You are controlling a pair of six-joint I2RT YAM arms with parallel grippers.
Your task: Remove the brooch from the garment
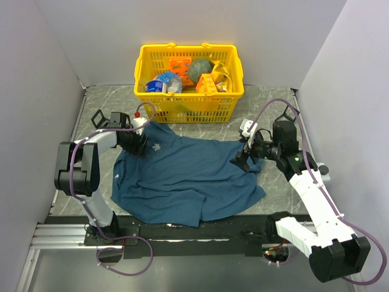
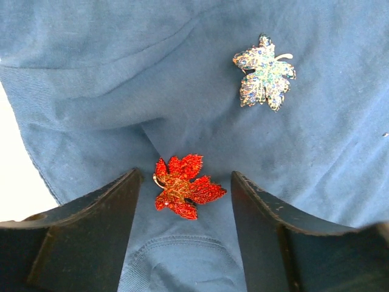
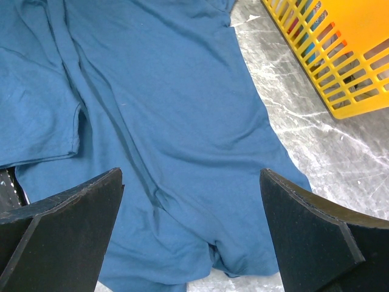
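Observation:
A blue garment (image 1: 176, 176) lies spread on the grey surface. In the left wrist view, a red sparkly leaf brooch (image 2: 182, 185) sits on the fabric between the fingertips of my left gripper, which is open around it. A multicoloured silvery leaf brooch (image 2: 262, 76) lies farther up on the cloth. From above, the left gripper is over the garment's upper left part and hides the red brooch. My right gripper stands open over the garment's right side, with nothing between its fingers.
A yellow basket (image 1: 188, 109) holding boxes, cans and other goods stands at the back behind the garment. Bare grey surface (image 1: 255, 109) shows around the cloth. Pale walls bound the workspace at the sides and back.

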